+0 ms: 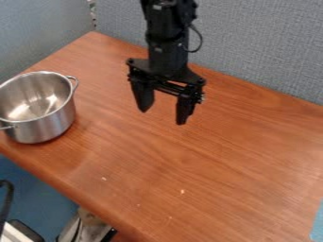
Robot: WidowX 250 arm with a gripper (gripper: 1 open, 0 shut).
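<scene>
My black gripper [163,105] hangs over the back-middle of the wooden table [190,180], its two fingers wide apart with nothing between them. To its left, a steel pot [36,106] with two handles stands upright at the table's left edge. I see nothing inside the pot.
Most of the table is bare, especially the centre, front and right. Grey padded walls [263,43] rise behind it. Below the left edge are a blue floor [38,198] and a dark cable.
</scene>
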